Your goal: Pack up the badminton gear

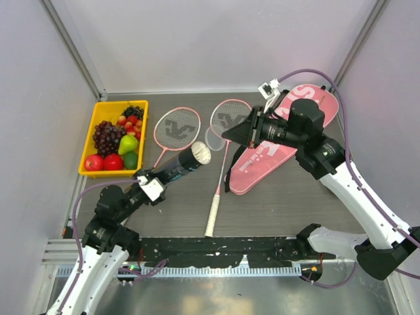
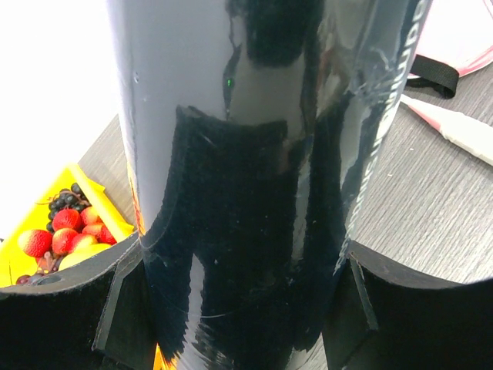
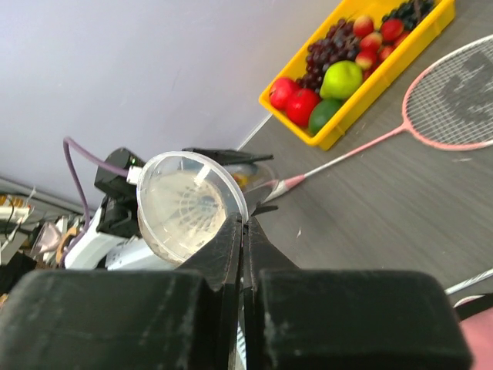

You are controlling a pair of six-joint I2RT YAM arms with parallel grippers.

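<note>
My left gripper (image 1: 147, 184) is shut on a dark shuttlecock tube (image 2: 246, 193), whose open top shows white shuttlecocks (image 1: 201, 152). My right gripper (image 1: 230, 134) holds a clear round cap (image 3: 166, 220) between shut fingertips, above and right of the tube. Two pink badminton rackets lie on the table: the left racket (image 1: 177, 129) and the middle racket (image 1: 214, 213), partly under the cap in the top view. A pink racket bag (image 1: 259, 172) with a black strap lies to the right.
A yellow crate (image 1: 95, 172) of fruit stands at the back left. A white round object at the right is mostly hidden by the right arm. Bare table shows around the middle racket's handle.
</note>
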